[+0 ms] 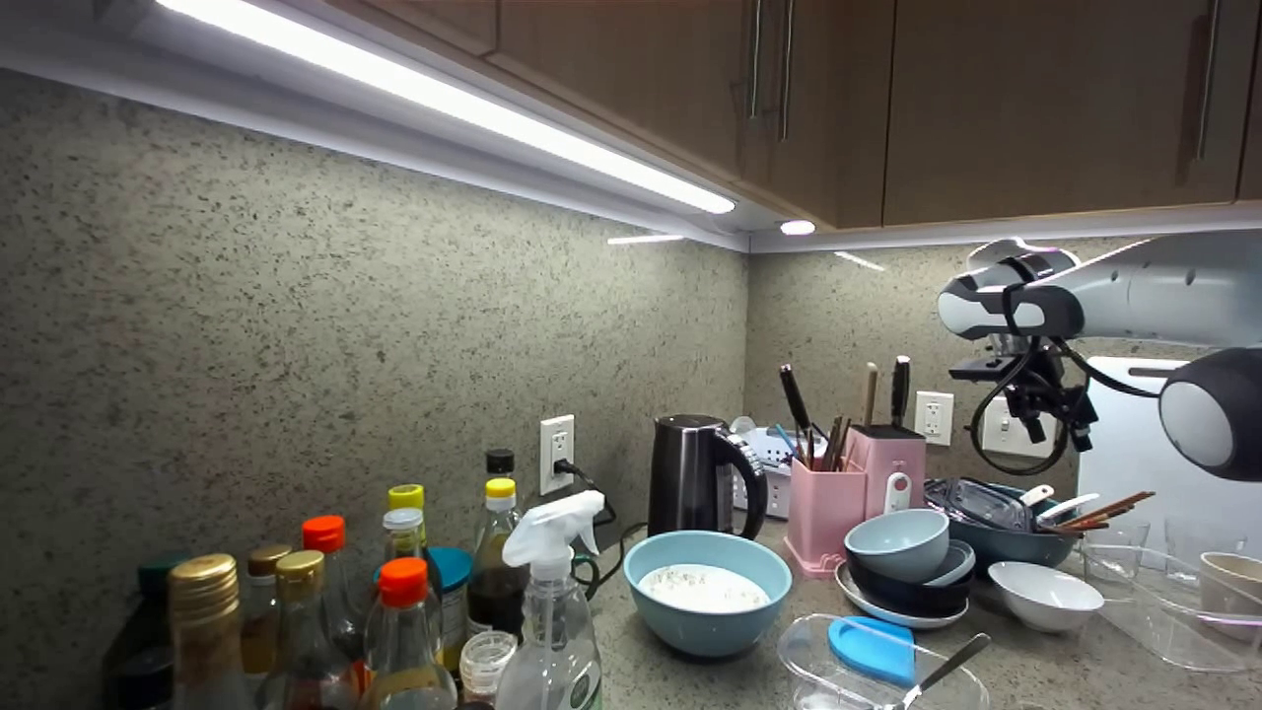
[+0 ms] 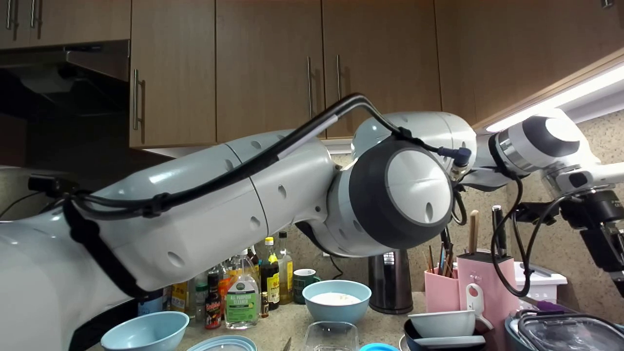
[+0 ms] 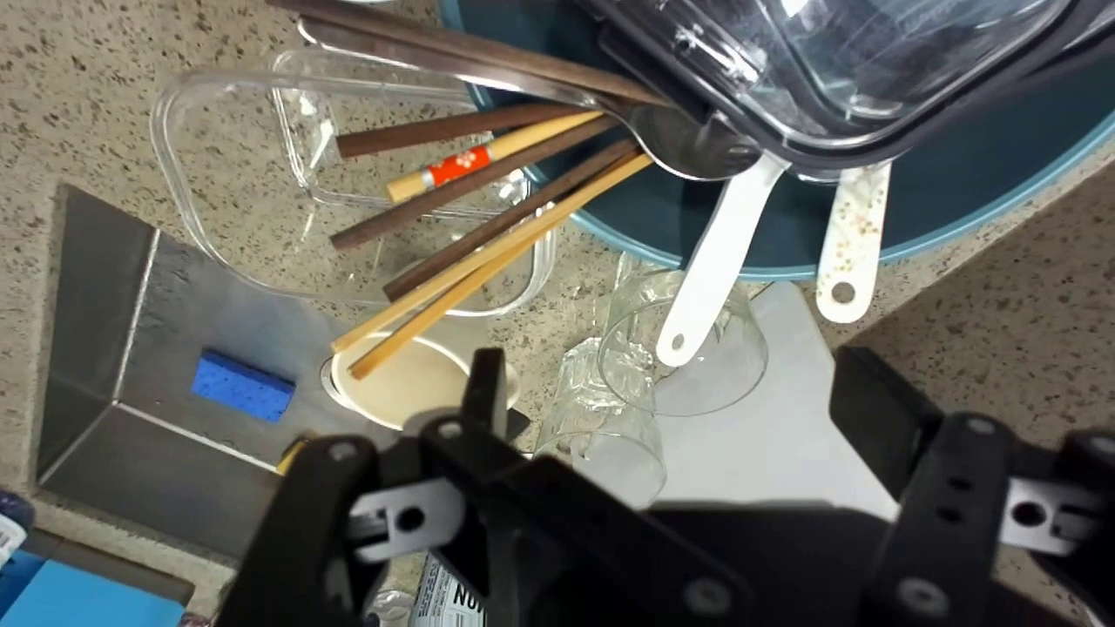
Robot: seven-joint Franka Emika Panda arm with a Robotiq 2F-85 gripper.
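My gripper is open, its two dark fingers wide apart with nothing held between them. It hangs in the air near the back wall, above the dish area, as exterior view 1 shows. Below it in the wrist view is a dark teal basin [image 3: 941, 225] with clear lidded containers [image 3: 836, 73], a white-handled utensil [image 3: 721, 261], a speckled handle [image 3: 854, 240] and a spoon [image 3: 690, 141]. Several chopsticks [image 3: 491, 251] stick out over its rim. Under the gap between the fingers lie a clear glass [image 3: 732, 387] and a white board [image 3: 773, 449].
A clear plastic tray [image 3: 225, 246], a beige cup [image 3: 402, 381] and a sink [image 3: 178, 418] with a blue sponge [image 3: 242, 386] lie left in the wrist view. A pink knife block [image 1: 887, 473], stacked bowls [image 1: 899, 542] and a kettle [image 1: 686, 473] crowd the counter.
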